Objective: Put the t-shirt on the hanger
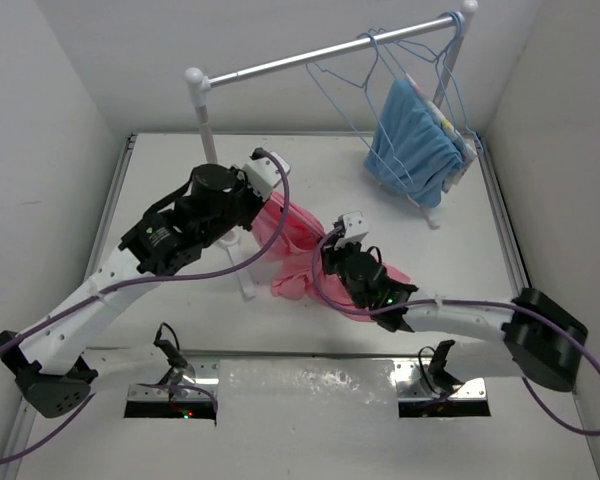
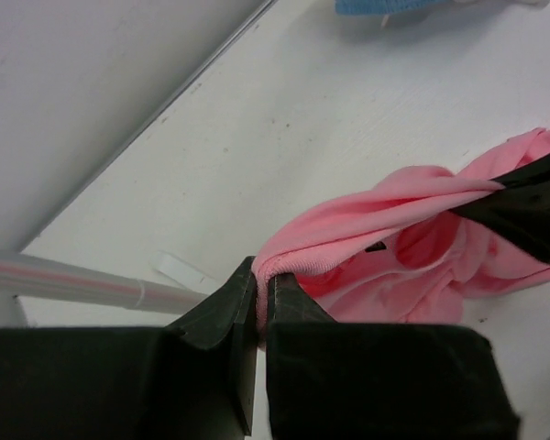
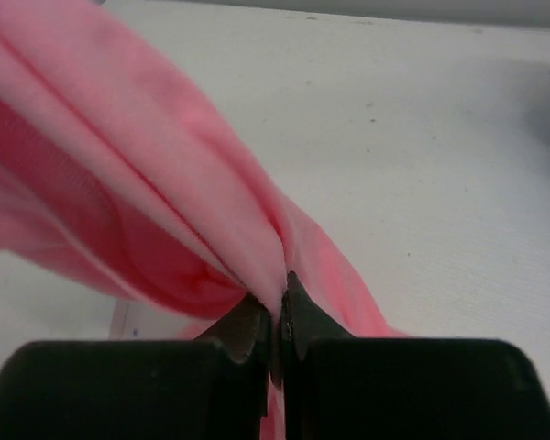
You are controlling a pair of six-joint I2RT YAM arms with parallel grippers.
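Observation:
The pink t-shirt (image 1: 298, 280) hangs bunched between my two grippers, its edge stretched from one to the other. In the left wrist view my left gripper is shut on a ribbed hem of the pink cloth. My right gripper is likewise shut on a gathered fold, with cloth running up to the left and more below. Blue hangers (image 1: 365, 85) dangle from the rail above, clear of the shirt; the nearest one is empty.
A white rail (image 1: 330, 50) spans the back on two posts. Blue folded cloth (image 1: 412, 140) and other garments hang at its right end. The left post (image 1: 206, 130) stands close behind my left arm. Bare table shows at the far left.

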